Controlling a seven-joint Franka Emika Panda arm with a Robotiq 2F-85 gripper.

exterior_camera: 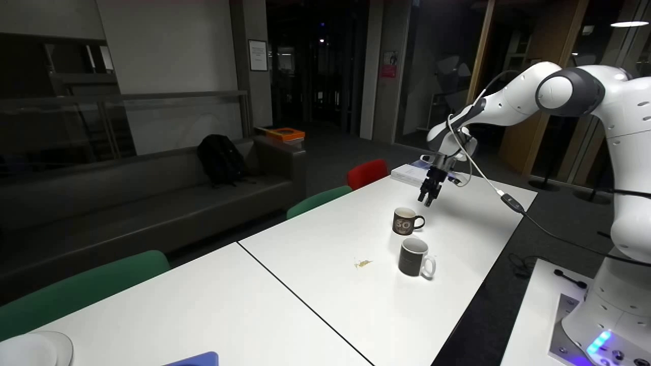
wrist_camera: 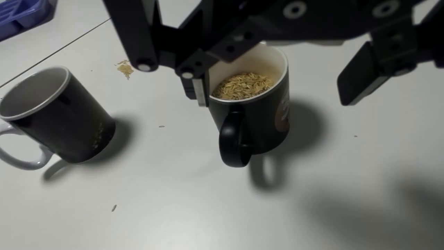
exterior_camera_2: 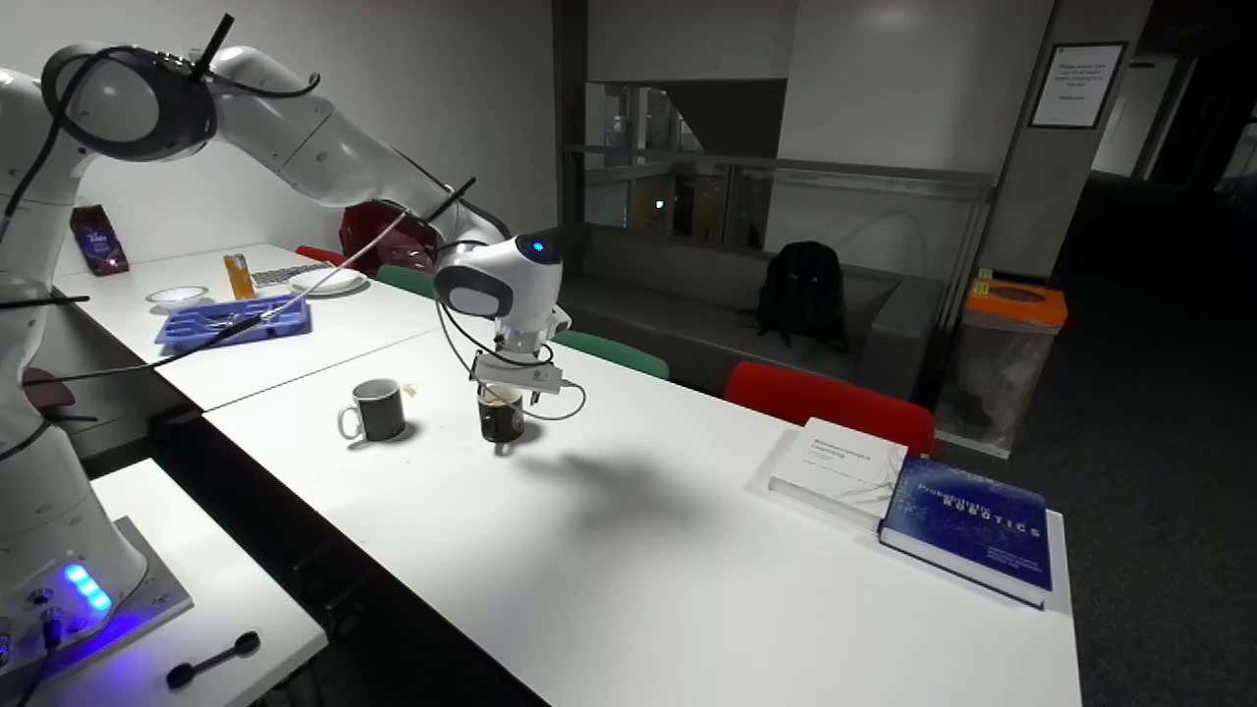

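Observation:
With its fingers (wrist_camera: 358, 79) wide apart, my gripper (exterior_camera: 425, 199) hovers beyond the dark mug (exterior_camera: 403, 223) marked "30", apart from it in exterior view 1. The wrist view shows this mug upright, golden grain-like bits (wrist_camera: 242, 86) inside and its black handle (wrist_camera: 233, 141) toward the viewer. Nothing is held. A second mug (exterior_camera: 410, 258), dark with a white handle, stands upright nearer that camera. Its visible inside looks empty in the wrist view, though the bottom is hidden. In exterior view 2 the arm's wrist partly covers the "30" mug.
A small patch of spilled bits (wrist_camera: 125, 69) lies near the mugs. Two books, one white (exterior_camera_2: 839, 469) and one blue (exterior_camera_2: 968, 525), occupy the table's far end. A blue tray (exterior_camera_2: 236, 322) sits on a separate table section. Open tabletop stretches between mugs and books.

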